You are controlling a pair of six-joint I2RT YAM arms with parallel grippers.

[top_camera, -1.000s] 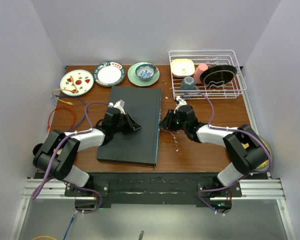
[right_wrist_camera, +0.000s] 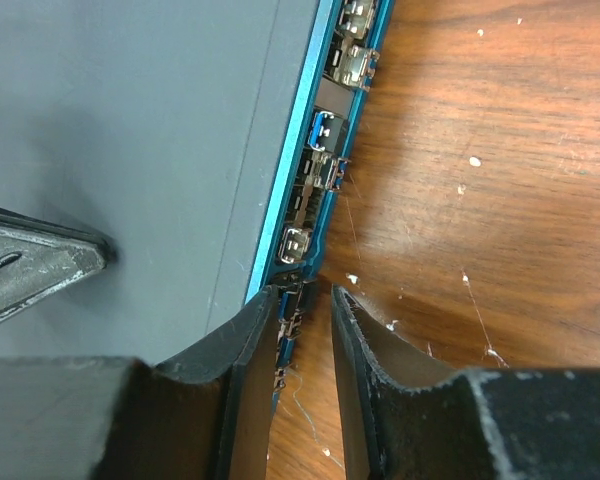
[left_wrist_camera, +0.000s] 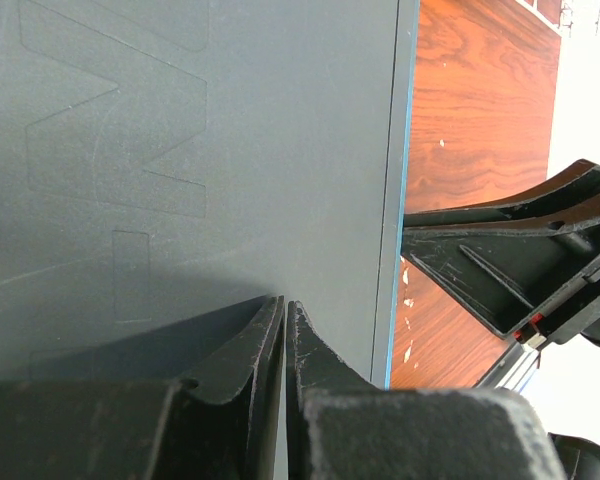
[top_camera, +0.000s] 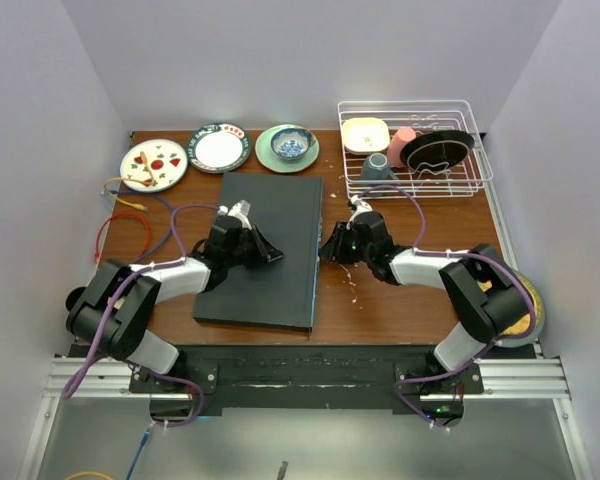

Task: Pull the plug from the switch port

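Note:
The dark grey switch (top_camera: pixel 258 300) lies flat on the wooden table. Its right edge, seen in the right wrist view, carries a row of metal ports (right_wrist_camera: pixel 294 243) in a blue strip. My left gripper is on the top face, fingertips together; nothing shows between them. My right gripper is at that port edge, fingers part open, the left finger over the lower ports. Whether a plug is between them is hidden; I cannot make one out.
Plates (top_camera: pixel 218 160) and a bowl (top_camera: pixel 291 145) stand at the back. A dish rack (top_camera: pixel 460 185) with crockery is at back right. Coloured cables (top_camera: pixel 120 220) lie at the left. Bare table surrounds the right gripper.

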